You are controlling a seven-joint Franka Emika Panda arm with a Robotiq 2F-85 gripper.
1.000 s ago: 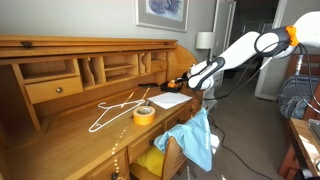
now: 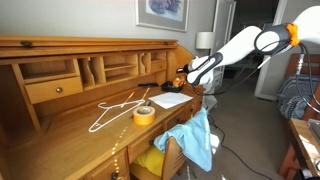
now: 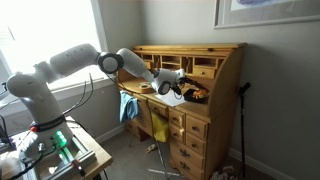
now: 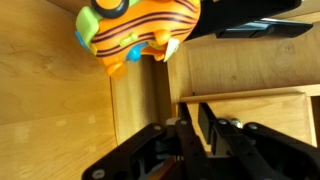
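Observation:
My gripper is at the bottom of the wrist view, its dark fingers drawn close together with a narrow gap. What sits between the tips I cannot make out. Beyond them, at the upper left of that view, is an orange striped toy (image 4: 150, 25) with blue and green parts. From the outside, the orange toy (image 3: 197, 93) shows at the right end of the roll-top desk, at a black tray (image 3: 196, 99). The gripper end of the arm is close beside it. Whether they touch is unclear.
White paper (image 2: 170, 100), orange tape (image 2: 144, 115) and a white hanger (image 2: 117, 114) lie on the desktop. A light blue cloth (image 2: 197, 140) hangs in front of the desk. The desk's cubbies (image 2: 115, 68) and its right side wall stand close to the arm.
The arm's gripper end has shifted slightly up and away from the desk's right end. More of the orange toy shows now than a second ago. The desktop items have not moved.

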